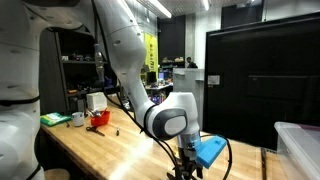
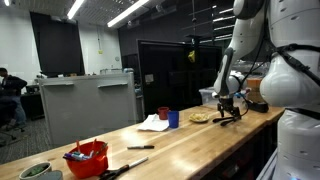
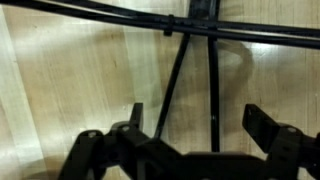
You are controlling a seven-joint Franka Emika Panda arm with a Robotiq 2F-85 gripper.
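Note:
My gripper stands open above the wooden table, its two dark fingers (image 3: 265, 125) wide apart. Between and beyond them, in the wrist view, lies a black thing with two thin legs (image 3: 214, 90) that spread from a dark block (image 3: 203, 9); what it is, I cannot tell. Nothing is gripped. In exterior view 2 the gripper (image 2: 236, 113) is low at the far right of the table, close to dark items (image 2: 222, 121). Exterior view 1 shows a blue thing (image 1: 210, 151) beside the wrist, partly hidden.
A blue cup (image 2: 173, 119), a red cup (image 2: 163, 112), a white cloth (image 2: 153, 124) and a yellowish bowl (image 2: 199, 118) stand farther along. A red container (image 2: 87, 160) with tools is at the other end. A clear plastic bin (image 1: 298, 145) stands right. Mid-table is mostly bare.

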